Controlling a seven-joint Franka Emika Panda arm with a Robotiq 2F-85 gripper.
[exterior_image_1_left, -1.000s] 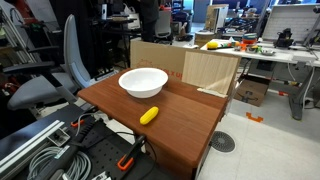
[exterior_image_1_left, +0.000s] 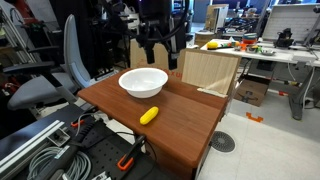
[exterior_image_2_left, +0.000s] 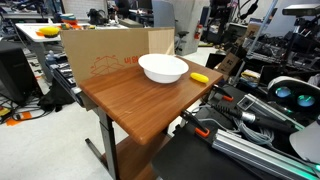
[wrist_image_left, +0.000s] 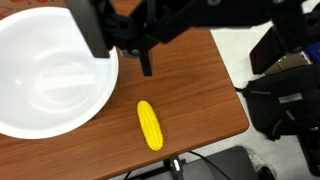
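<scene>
A white bowl (exterior_image_1_left: 143, 82) stands upright on the brown wooden table; its inside looks empty in the wrist view, where the bowl (wrist_image_left: 45, 90) fills much of the left side. A small elongated yellow object (exterior_image_1_left: 149, 116) lies on the bare wood beside the bowl, apart from it. The same yellow object (exterior_image_2_left: 199, 77) appears right of the bowl (exterior_image_2_left: 163, 68) in exterior view 2. Above the table hangs my gripper (exterior_image_1_left: 160, 58), open and pointing down, clear of both things. In the wrist view my gripper has nothing between its spread fingers.
Cardboard panels (exterior_image_2_left: 105, 52) stand along one side of the table. Cables (exterior_image_1_left: 60, 160) and black rails lie by the edge near the yellow object. The tabletop (exterior_image_1_left: 190, 115) right of the yellow object is bare. A grey chair (exterior_image_1_left: 75, 50) stands at the left.
My arm and gripper have come down from the top edge into exterior view 1, above the table. The bowl and the yellow object have stayed in place.
</scene>
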